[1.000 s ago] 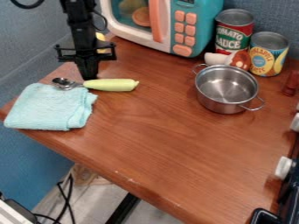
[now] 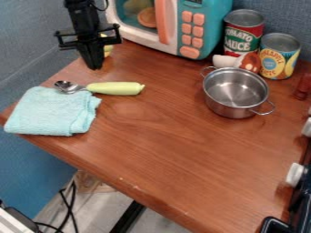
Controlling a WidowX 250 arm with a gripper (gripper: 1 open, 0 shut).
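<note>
My black gripper [image 2: 93, 60] hangs at the upper left, above the table's left side, higher than the spoon. Whether its fingers are open or shut is unclear. A metal spoon [image 2: 68, 86] with a pale yellow-green handle lies on the table. Below the spoon is a folded light blue towel [image 2: 51, 112]. Something yellow shows partly behind the gripper.
A steel pot [image 2: 235, 96] sits right of centre. Behind it are a toy microwave [image 2: 195, 27], a tomato sauce can [image 2: 241, 35], a second can [image 2: 278, 59] and small items. The table's front is clear; dark equipment lines the right edge.
My gripper has risen from down beside the spoon to higher up. The objects on the table look unmoved.
</note>
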